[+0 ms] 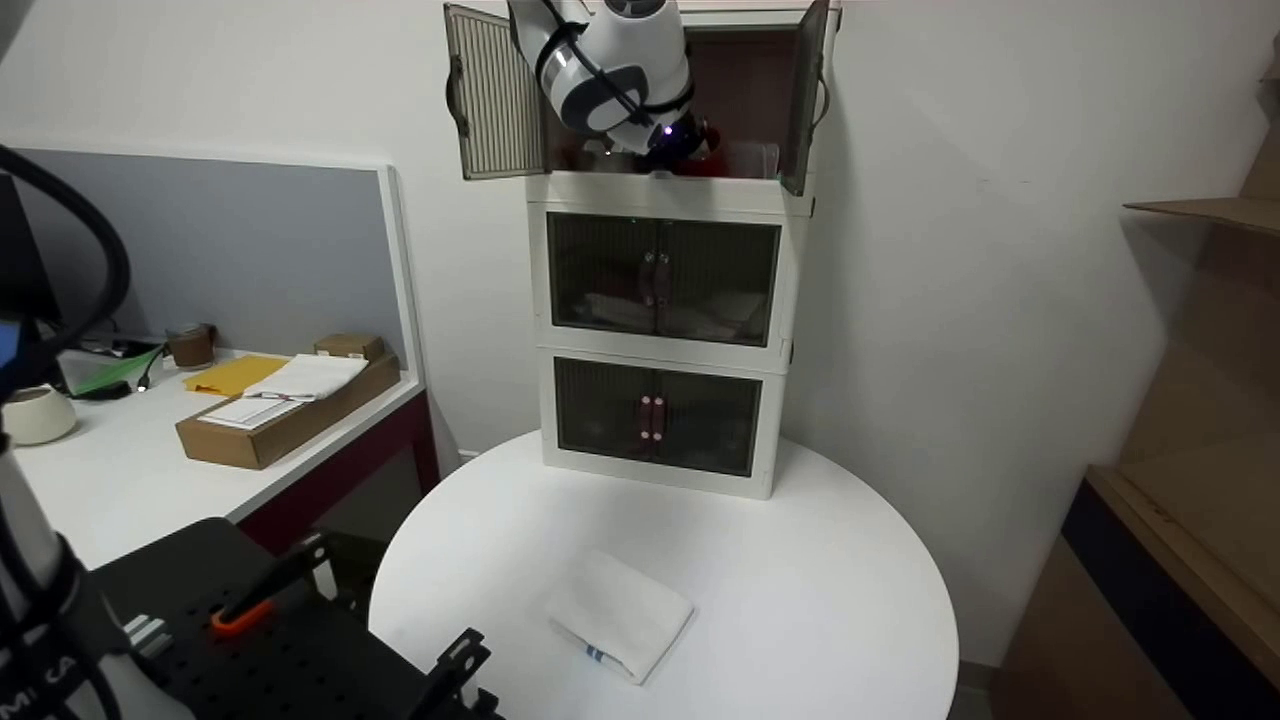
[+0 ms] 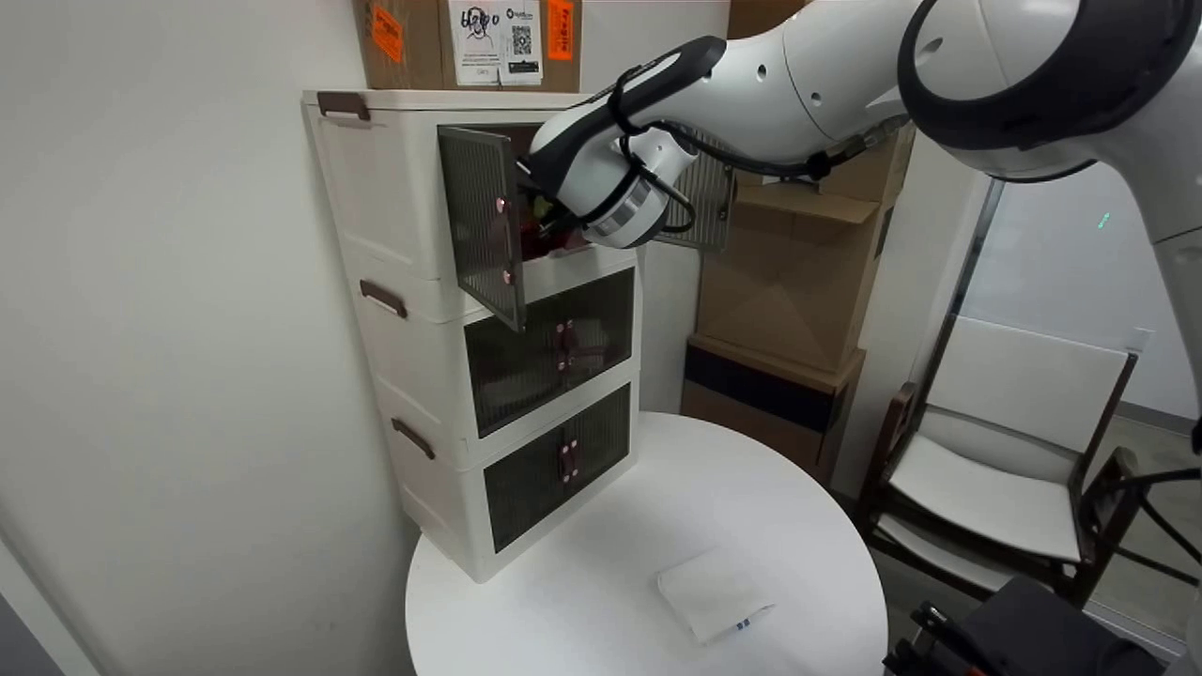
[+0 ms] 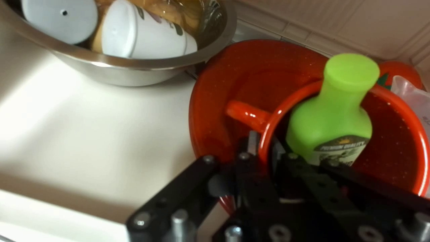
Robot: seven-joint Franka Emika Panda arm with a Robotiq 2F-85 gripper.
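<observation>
Inside the open top compartment, my gripper is shut on the rim of a red pot (image 3: 421,151), one finger on either side of its wall near a handle. A green bottle (image 3: 334,117) stands tilted inside the pot. Under and behind it in the wrist view lies a red round lid or plate (image 3: 242,72). From outside, the gripper (image 1: 672,144) shows only as a dark shape in the cabinet (image 1: 657,192), and the pot (image 1: 708,162) is partly hidden behind it.
A steel bowl (image 3: 133,70) holding white containers sits left of the pot. Both top doors, left (image 1: 498,102) and right (image 1: 806,96), stand open at the arm's sides. The lower doors are closed. A folded white cloth (image 1: 624,612) lies on the otherwise bare round table (image 1: 828,576).
</observation>
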